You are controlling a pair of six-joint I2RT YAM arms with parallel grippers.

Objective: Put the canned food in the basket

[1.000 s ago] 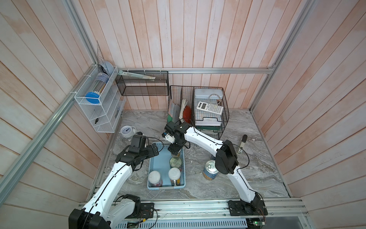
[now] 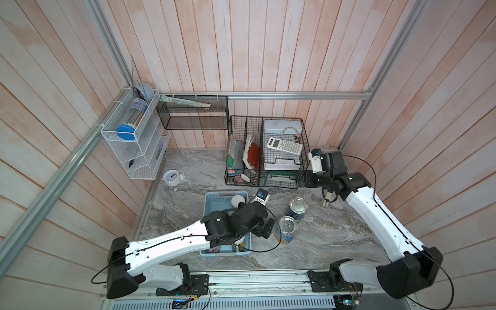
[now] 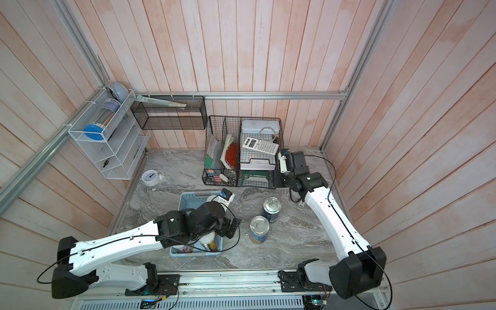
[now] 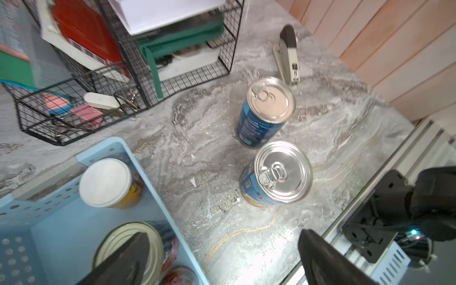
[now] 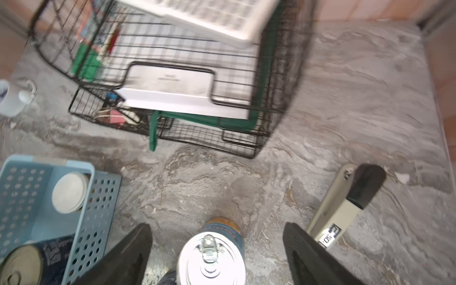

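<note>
Two blue-labelled cans stand upright on the marble table: one with a pale ring-pull lid (image 4: 270, 99), the other silver-topped (image 4: 283, 172). Left of them is the light-blue basket (image 4: 71, 228). Inside it are several cans, among them a white-lidded yellow can (image 4: 105, 182) and a dark can with a gold lid (image 4: 125, 249). My left gripper (image 2: 264, 227) is open above the basket's right side, left of the silver-topped can, nothing between its fingers. My right gripper (image 2: 304, 178), also open and empty, hangs near the wire rack's front right corner; a can (image 5: 211, 261) shows below between its fingers.
A black wire rack (image 2: 227, 178) with books and a calculator (image 2: 284, 145) stands at the back. A stapler (image 5: 337, 213) lies to the right of the cans. A white clock mug (image 2: 173, 177) is at the left. Table front right is clear.
My left arm has swung right across the basket toward the cans. My right arm has moved from over the basket's back end to the right, uncovering the basket's far can and the back table can.
</note>
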